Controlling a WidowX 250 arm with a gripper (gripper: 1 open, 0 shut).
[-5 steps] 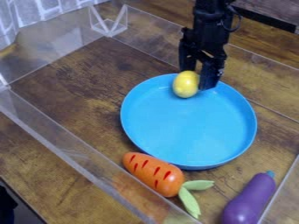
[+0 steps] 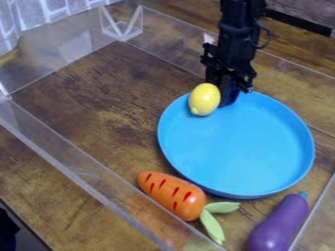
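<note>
A black gripper point(image 2: 220, 83) reaches down from the top centre to the back rim of a blue plate point(image 2: 237, 150). A yellow oval object point(image 2: 205, 99) sits at the plate's back left rim, right beside the gripper's lower end, partly in front of it. The fingers are dark and overlap, so I cannot tell how far apart they are or whether they hold anything.
An orange toy carrot point(image 2: 175, 196) with green leaves lies at the front, and a purple eggplant point(image 2: 277, 224) at the front right. Clear walls border the wooden surface. The left part of the surface is free.
The blue plate has moved to the right and slightly toward the front. The yellow object now sits nearer the plate's left rim.
</note>
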